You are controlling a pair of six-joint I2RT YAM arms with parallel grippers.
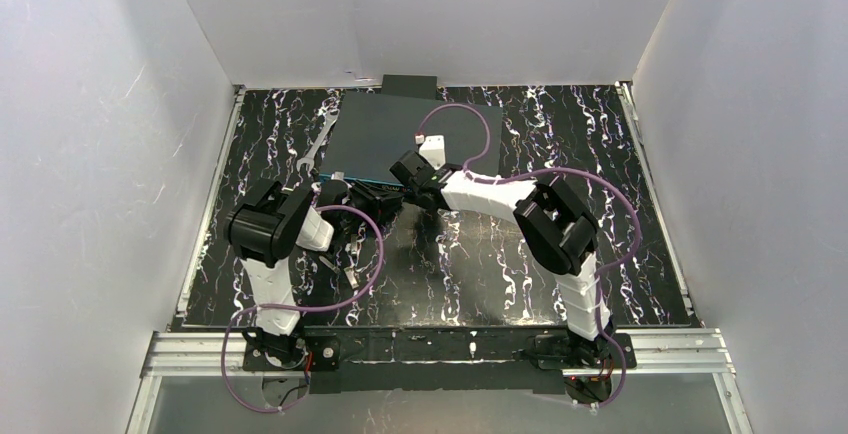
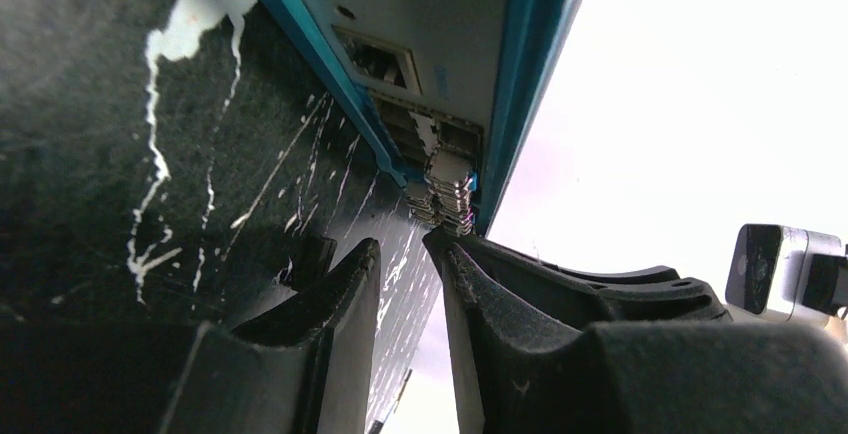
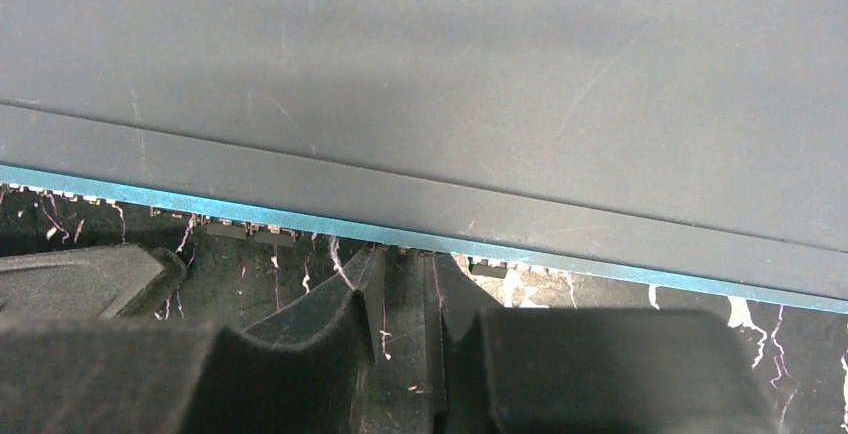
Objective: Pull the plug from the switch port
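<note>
The dark flat switch (image 1: 375, 129) lies at the back of the table, its blue-edged front facing me. In the left wrist view a small ridged metal plug (image 2: 450, 176) protrudes at the port opening in the switch front. My left gripper stands part open close to it, its fingertips apart and nothing visible between them. Part of the other arm's black gripper reaches in beside the plug. My right gripper is also part open, tips at the switch's blue front edge (image 3: 390, 238). Under that edge the marbled table and a row of small metal tabs show.
A wrench (image 1: 318, 142) lies left of the switch. Small loose pieces (image 1: 350, 277) lie near the left arm. Both grippers are crowded together at the switch front; the table's right side is largely clear.
</note>
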